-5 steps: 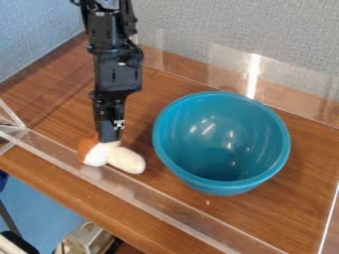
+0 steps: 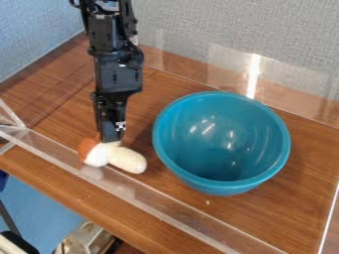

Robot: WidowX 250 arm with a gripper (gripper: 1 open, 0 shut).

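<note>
The black gripper [image 2: 109, 129] points straight down at the left of the view, its tip just over a small pale object [image 2: 122, 157] with an orange-red and white end, lying on the wooden table near the clear front edge. Whether the fingers touch it or are closed on it is unclear. A large teal bowl [image 2: 221, 139] stands to the right of the gripper and the pale object.
The wooden table [image 2: 54, 94] is clear at the back left and at the front right. A grey wall runs behind it, with clear panels along the edges. Below the left front edge is a blue floor.
</note>
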